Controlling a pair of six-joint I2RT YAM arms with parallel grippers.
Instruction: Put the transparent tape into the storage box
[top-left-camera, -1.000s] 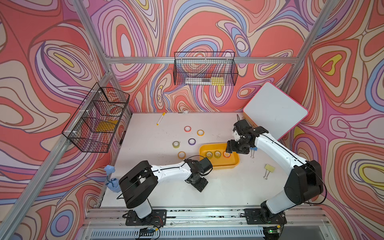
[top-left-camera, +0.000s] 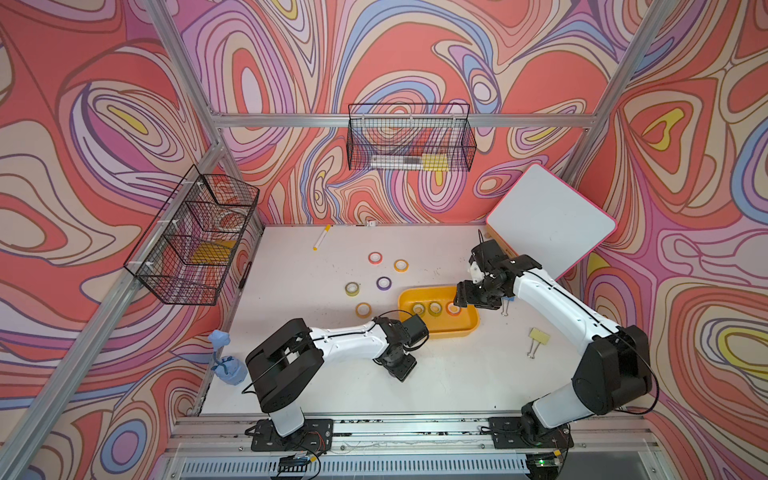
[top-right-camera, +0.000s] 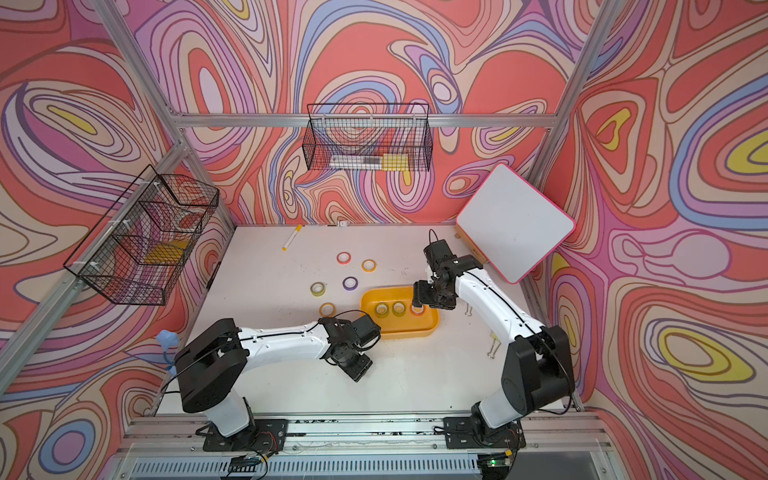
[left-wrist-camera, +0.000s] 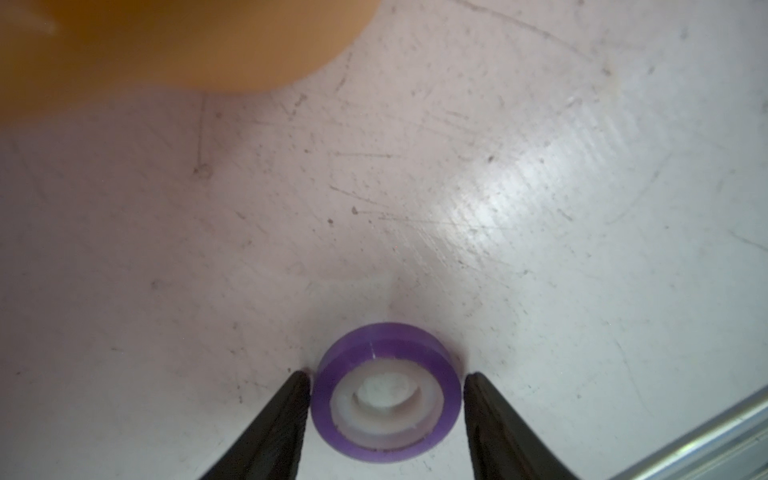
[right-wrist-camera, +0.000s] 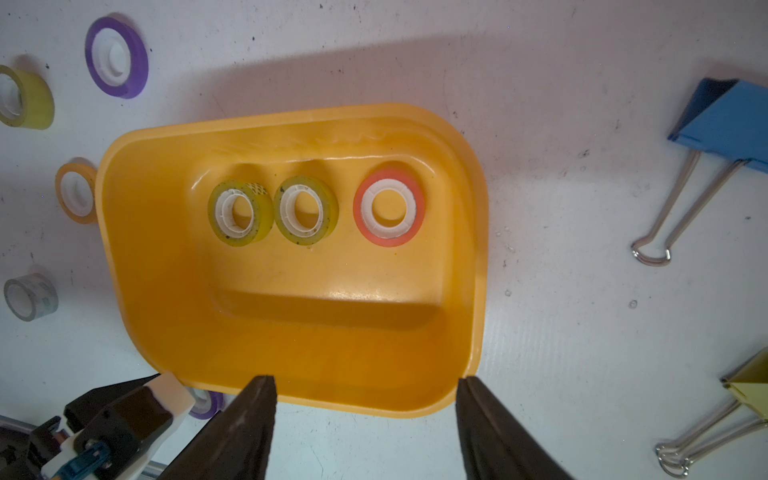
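In the left wrist view, a purple tape roll (left-wrist-camera: 385, 340) lies flat on the table between the fingertips of my left gripper. Both fingers sit right at its sides; whether they press on it I cannot tell. The orange storage box (right-wrist-camera: 336, 376) holds two yellow-green tape rolls (right-wrist-camera: 324, 212) and a red one (right-wrist-camera: 412, 217) in a row. My right gripper is open and empty above the box's near side. A clear-looking roll (right-wrist-camera: 30, 297) stands on the table left of the box.
More rolls lie outside the box: a purple one (right-wrist-camera: 137, 60), a yellow one (right-wrist-camera: 36, 100), an orange one (right-wrist-camera: 77, 191), and others farther back. A blue clip (right-wrist-camera: 732, 124) and a yellow clip (right-wrist-camera: 752, 393) are to the right. The front right table is clear.
The left arm has shifted slightly to the right and its gripper slightly up in the view. The right arm has moved a little to the right. The box and visible rolls stay put.
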